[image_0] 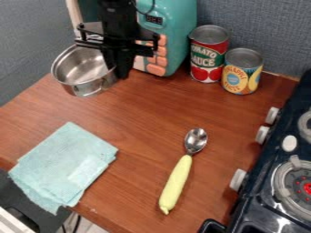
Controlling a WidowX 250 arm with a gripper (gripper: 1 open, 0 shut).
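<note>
A steel bowl (79,73) is up off the wooden table at the upper left, tilted, in front of the teal microwave. My black gripper (112,64) is at the bowl's right rim and appears shut on it, though the fingertips are partly hard to make out.
Two cans, a red one (206,55) and a yellow one (241,73), stand at the back. A light blue cloth (67,164) and a spoon (195,141) with a yellow handle (175,184) lie on the table (145,127). A black stove (274,196) borders the right.
</note>
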